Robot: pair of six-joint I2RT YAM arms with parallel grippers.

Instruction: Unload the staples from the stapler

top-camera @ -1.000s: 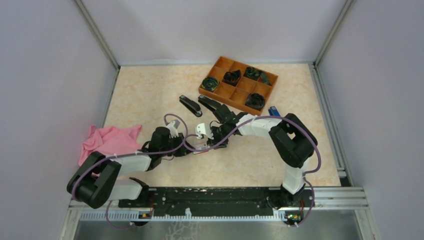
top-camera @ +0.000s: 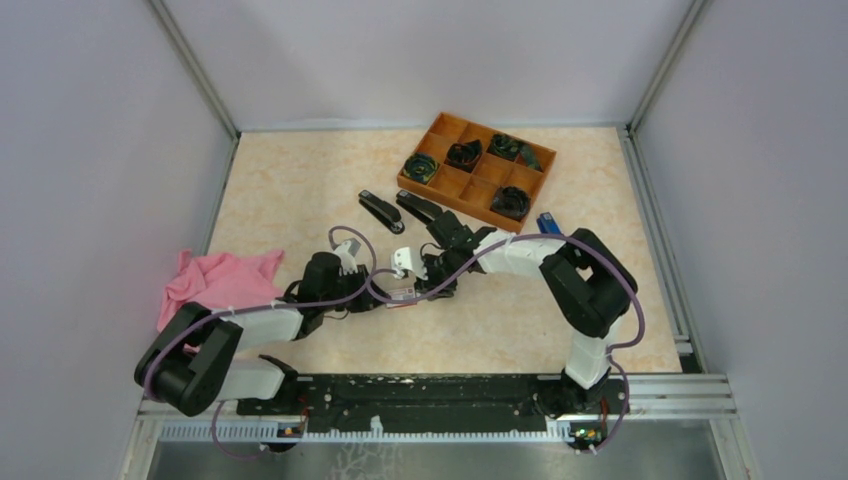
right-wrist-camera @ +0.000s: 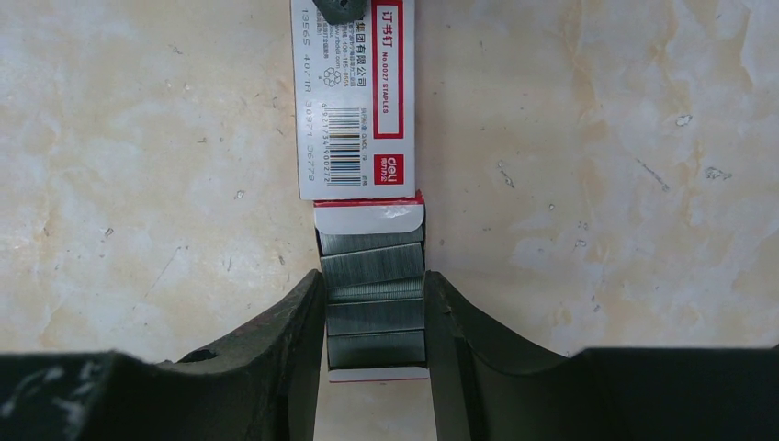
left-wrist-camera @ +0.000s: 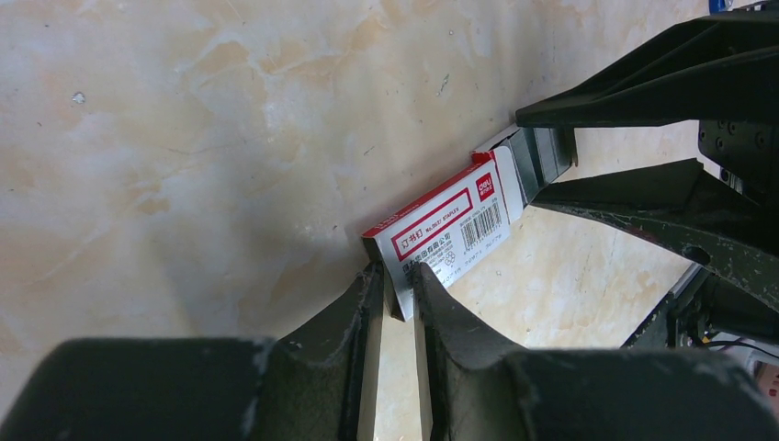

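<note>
A white-and-red staple box lies on the table between my grippers, its open inner tray showing rows of dark staples. My left gripper is at the box's outer end, fingertips close together on that end; whether they grip it is hard to tell. My right gripper is shut on the staple-filled tray at the other end. In the top view two black staplers lie behind the grippers.
A wooden organizer holding dark items stands at the back, a blue object to its right. A pink cloth lies at the left. The front right of the table is clear.
</note>
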